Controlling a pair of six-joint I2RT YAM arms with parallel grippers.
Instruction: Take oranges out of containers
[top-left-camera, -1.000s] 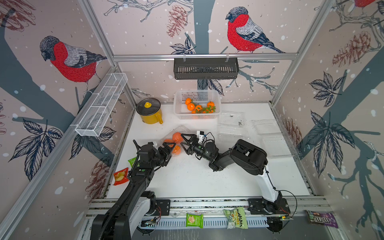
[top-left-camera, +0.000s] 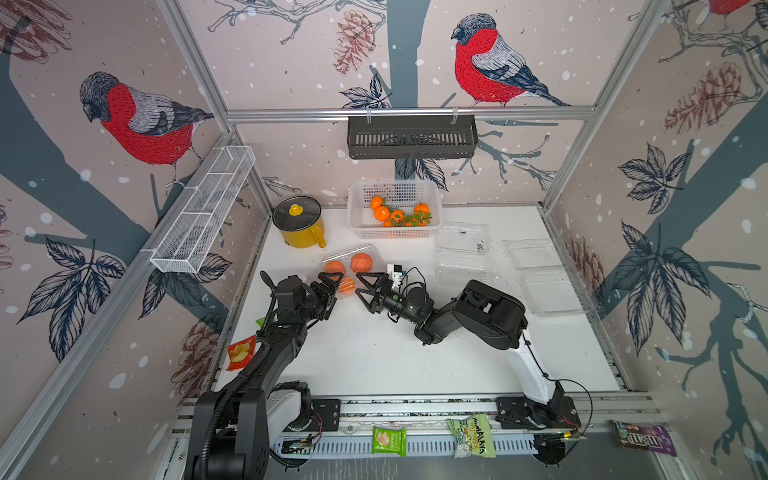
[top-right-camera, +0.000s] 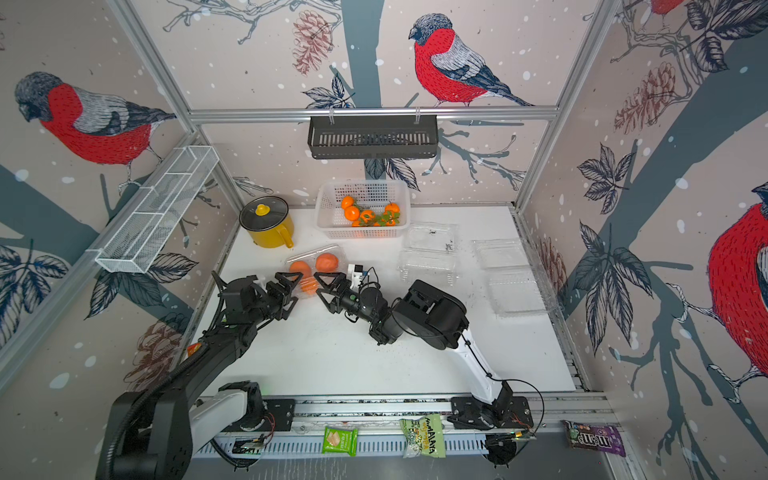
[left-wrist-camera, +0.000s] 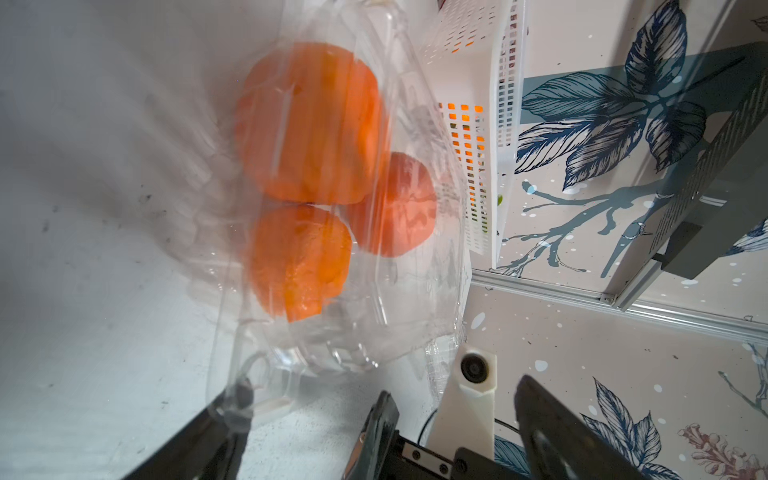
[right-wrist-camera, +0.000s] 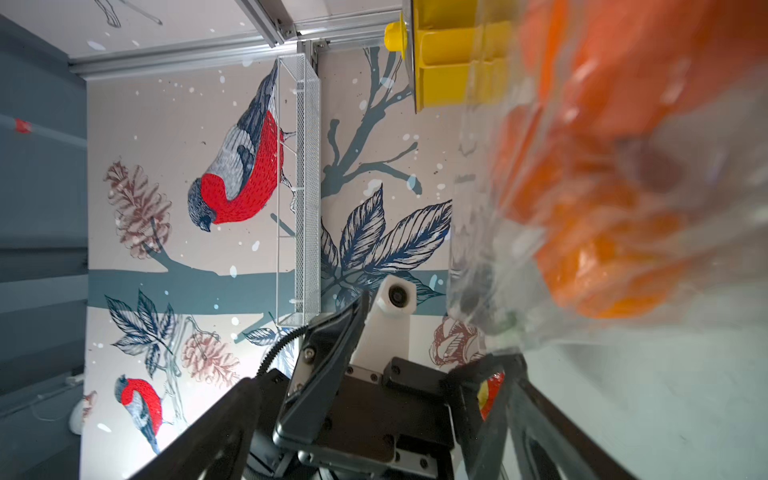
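Observation:
A clear plastic container (left-wrist-camera: 384, 320) with 3 oranges inside stands on the left part of the table. Its large orange (left-wrist-camera: 312, 124), its smaller orange (left-wrist-camera: 300, 260) and its reddish orange (left-wrist-camera: 404, 208) show through the clear wall. My left gripper (top-left-camera: 333, 295) stands open at the container's front left, nothing seen held in it. Facing it from the front right is my right gripper (top-left-camera: 362, 293), its fingers apart and no fruit between them. In the right wrist view the container is close and blurred; whether its wall touches those fingers I cannot tell.
A white basket (top-left-camera: 356, 216) holding oranges, some with green leaves, stands at the back. A yellow pot (top-left-camera: 298, 233) is behind the container on the left. Empty clear containers (top-left-camera: 462, 248) lie to the right. The front middle of the table is bare.
The container has turned and shifted slightly back compared with a second ago. My right gripper is a little further leftward than a second ago.

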